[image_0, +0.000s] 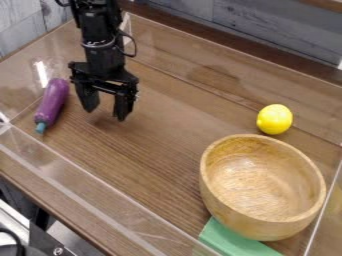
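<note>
My black arm hangs at the upper left, its gripper (104, 100) low over the wooden table with its fingers apart and nothing seen between them. A purple eggplant-like object (54, 100) with a teal end lies just left of the gripper, apart from it. A yellow lemon-like object (274, 119) lies on the right.
A large tan bowl (261, 190) sits at the lower right, with a green cloth or pad (238, 243) partly under its front. The middle of the table (167, 130) is clear. A wall runs along the back.
</note>
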